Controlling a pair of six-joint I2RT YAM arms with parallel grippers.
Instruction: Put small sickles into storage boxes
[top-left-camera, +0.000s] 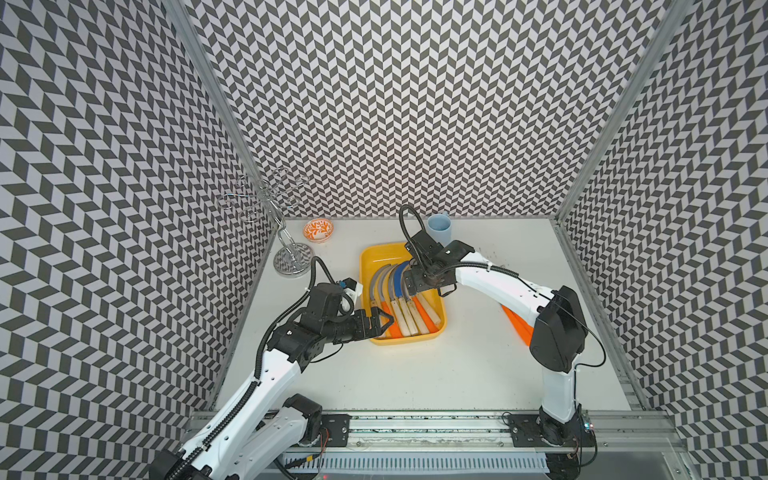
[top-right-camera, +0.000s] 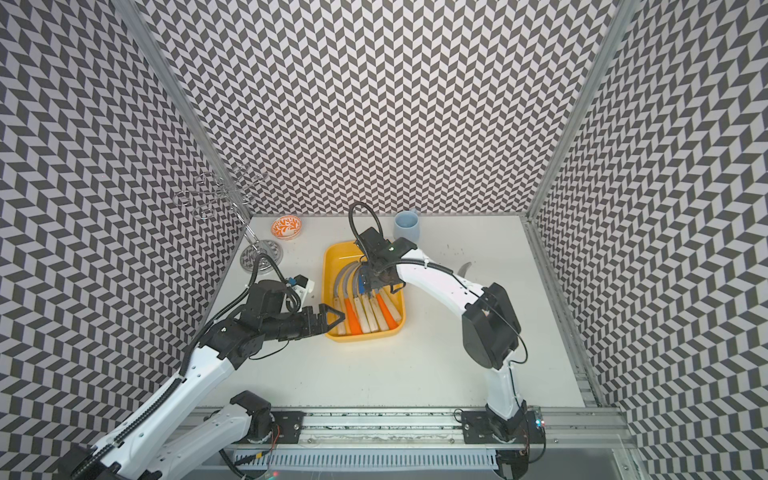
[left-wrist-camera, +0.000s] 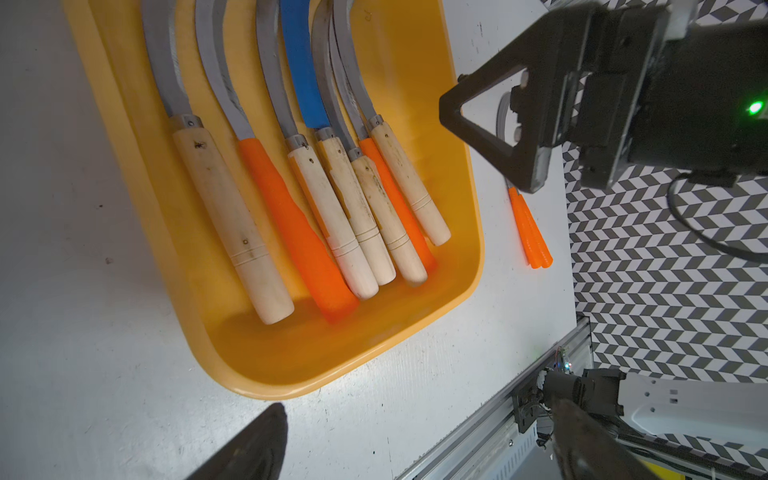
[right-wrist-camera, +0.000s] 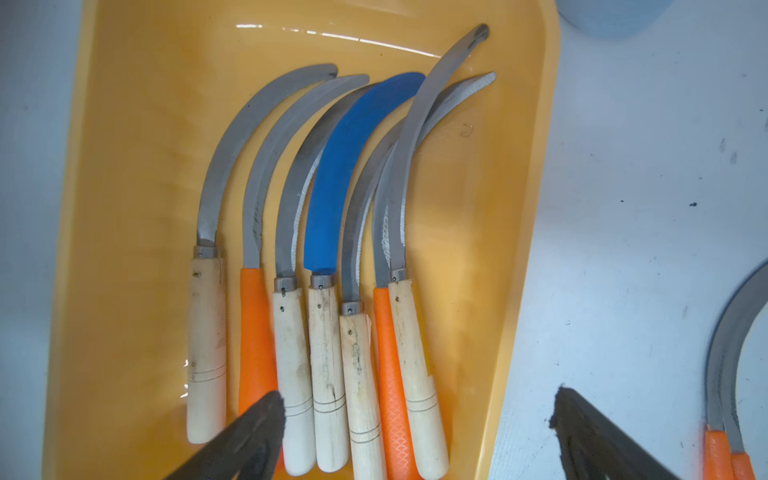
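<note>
A yellow box (right-wrist-camera: 112, 240) holds several curved sickles, side by side, with wooden handles (right-wrist-camera: 207, 344) or orange handles (right-wrist-camera: 257, 336); one blade (right-wrist-camera: 340, 176) is blue. More orange-handled sickles (left-wrist-camera: 528, 228) lie on the table right of the box. My right gripper is open above the box, nothing seen between its fingers. My left gripper is over the box's near-left part in the top views; its wrist view shows fingertips apart and nothing between them.
A metal stand (top-left-camera: 292, 257) and orange-patterned dish (top-left-camera: 318, 229) stand at the back left; a pale blue cup (top-left-camera: 438, 226) is behind the box. The table's front (top-left-camera: 472, 376) is clear.
</note>
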